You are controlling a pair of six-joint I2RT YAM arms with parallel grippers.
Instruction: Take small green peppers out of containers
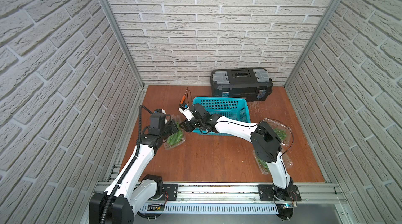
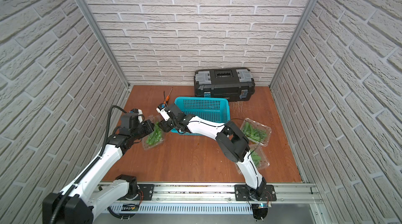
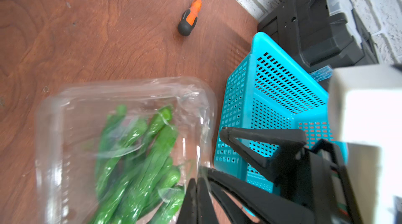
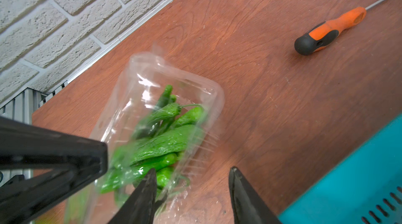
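A clear plastic container [image 3: 69, 140] with several green peppers [image 3: 142, 173] stands at the left of the table, blurred in both wrist views. My left gripper is shut at the container's right wall, its fingertips together there; the thin wall seems to be pinched between them. Facing it from the right, my right gripper holds its fingers apart, with nothing between them. One right finger [image 4: 142, 201] overlaps the container's edge in the right wrist view; whether it touches cannot be told. Peppers lie heaped inside the container.
A blue basket [image 3: 236, 111] sits just right of the container, under the right forearm, and looks empty where visible. Two more containers of peppers [image 2: 253, 132] lie at the right. A screwdriver [image 4: 326, 33] and a black toolbox [image 1: 242, 82] are at the back. The front middle is clear.
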